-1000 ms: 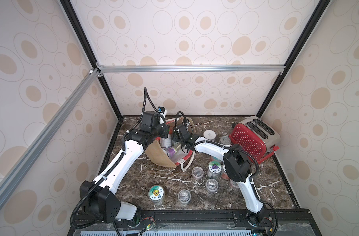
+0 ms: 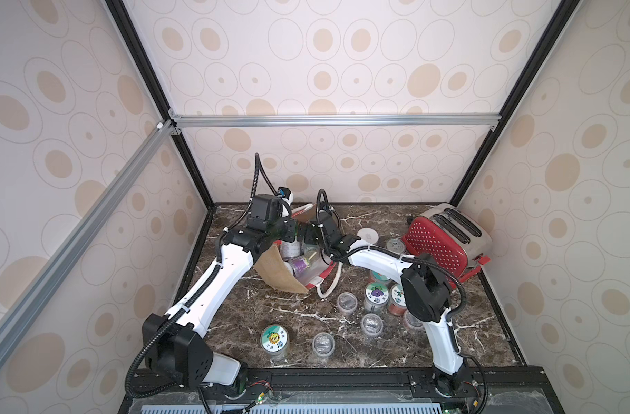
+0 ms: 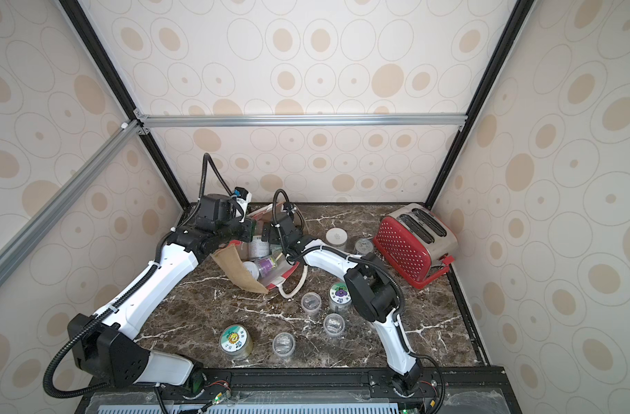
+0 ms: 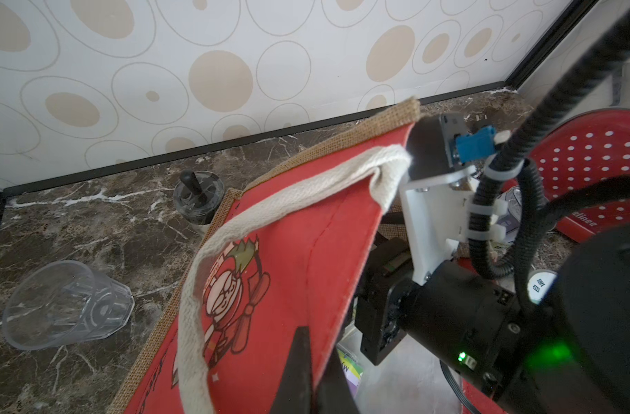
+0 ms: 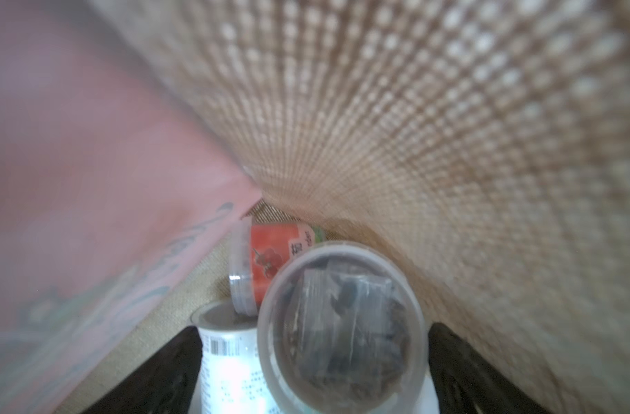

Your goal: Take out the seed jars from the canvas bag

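Observation:
The canvas bag (image 2: 277, 272) lies open at the back centre with jars inside. My left gripper is shut at the bag's red folded edge (image 4: 273, 296); the pinch itself is partly hidden. My right gripper is open down inside the bag, its fingers either side of a clear jar (image 5: 342, 331) seen from the top. Behind that are a white-labelled jar (image 5: 232, 365) and a red-labelled jar (image 5: 273, 248) on its side.
Several jars (image 2: 376, 293) stand front and right of the bag. A red toaster (image 2: 442, 245) stands at the back right. A clear cup (image 4: 69, 303) is beside the bag. The front-left table has a green-lidded jar (image 2: 274, 339).
The right arm's wrist has shifted slightly right and changed tilt at the bag. The left arm is nearly still.

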